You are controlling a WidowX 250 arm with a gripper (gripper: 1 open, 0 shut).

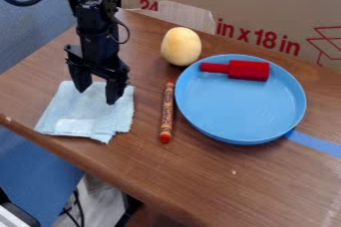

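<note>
My black gripper (98, 84) hangs over a pale blue-white cloth (83, 119) lying on the left part of the wooden table, its fingers at the cloth's upper part; whether they are open, shut or touching the cloth is hard to tell. To the right, a long orange-brown stick with a red end (167, 112) lies beside a blue plate (240, 112). A red roller-like object (248, 70) rests on the plate's back rim. A yellowish round object (181, 47) sits behind the stick.
A cardboard box (226, 2) stands along the back. Bare table (200, 181) fills the front and right, with a blue tape strip (320, 145) at the right. The table's left edge runs close by the cloth.
</note>
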